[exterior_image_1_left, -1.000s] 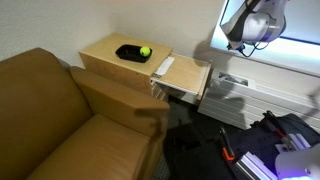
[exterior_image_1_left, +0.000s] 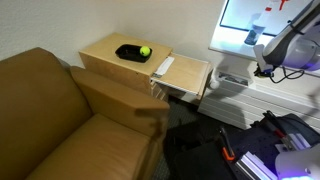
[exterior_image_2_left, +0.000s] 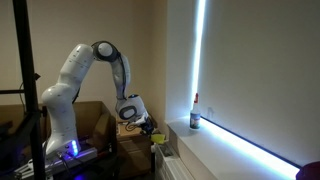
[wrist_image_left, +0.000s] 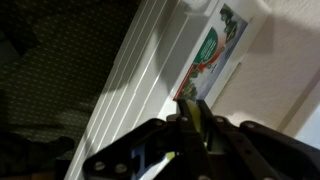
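Observation:
In the wrist view, my gripper is at the lower middle, shut on a small yellow object (wrist_image_left: 190, 110). Only a sliver of this object shows between the dark fingers, so its kind and full shape are hidden. Exterior view 1 has the gripper (exterior_image_1_left: 262, 71) at the right, in front of the window wall and above the white ledges. A colourful printed item (wrist_image_left: 213, 50), with green and red on it, lies on a white surface just beyond the fingers in the wrist view.
A bottle (exterior_image_2_left: 195, 112) stands upright on the windowsill (exterior_image_2_left: 225, 148). On the wooden cabinet sits a black tray (exterior_image_1_left: 133, 52) with a yellow-green round thing (exterior_image_1_left: 145, 50), near a white flat item (exterior_image_1_left: 164, 66). A brown sofa (exterior_image_1_left: 70, 130) fills the left.
The arm has moved right and lower in exterior view 1, away from the cabinet side. Part of the windowsill and the bottle there are uncovered. The cabinet items have stayed put.

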